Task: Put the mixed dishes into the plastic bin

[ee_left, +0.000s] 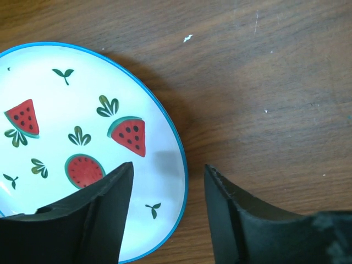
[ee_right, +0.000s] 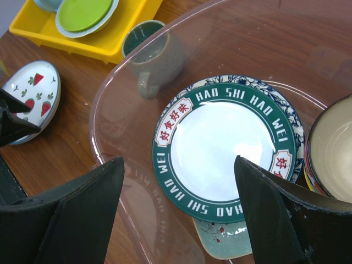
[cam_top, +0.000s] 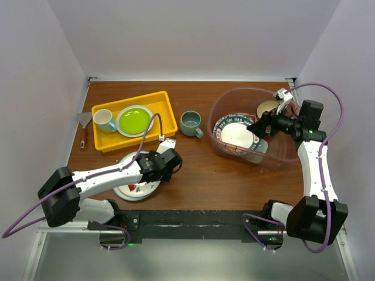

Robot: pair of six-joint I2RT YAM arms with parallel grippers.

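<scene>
My left gripper is open above the right rim of a white watermelon plate (ee_left: 71, 126) on the wood table at lower left, nothing between its fingers. My right gripper hangs open over the pink translucent bin (cam_top: 225, 99), above a stack topped by a green-rimmed plate (ee_right: 220, 146); a square dish (ee_right: 220, 239) and beige bowls (ee_right: 335, 143) are also inside. A teal mug (cam_top: 190, 123) stands left of the bin. In a yellow tray (cam_top: 102, 140) are a light mug (cam_top: 104, 117) and a green plate (cam_top: 134, 120).
A spatula (cam_top: 83, 123) lies left of the yellow tray. The table is clear between the watermelon plate and the bin.
</scene>
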